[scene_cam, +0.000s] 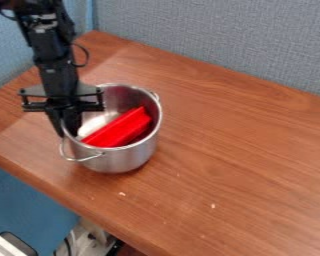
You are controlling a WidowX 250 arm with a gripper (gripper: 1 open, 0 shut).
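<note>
A steel pot (129,155) with wire handles sits on the left part of the wooden table. Inside it lie a long red object (120,127) and a white item (93,125). My black gripper (67,122) is at the pot's left rim, its fingers pointing down there; the fingertips are partly hidden, so whether they grip the rim is not clear.
The table's right and front areas are clear. A grey-blue padded wall (216,40) runs along the back. The table's left edge drops to a blue floor (23,200).
</note>
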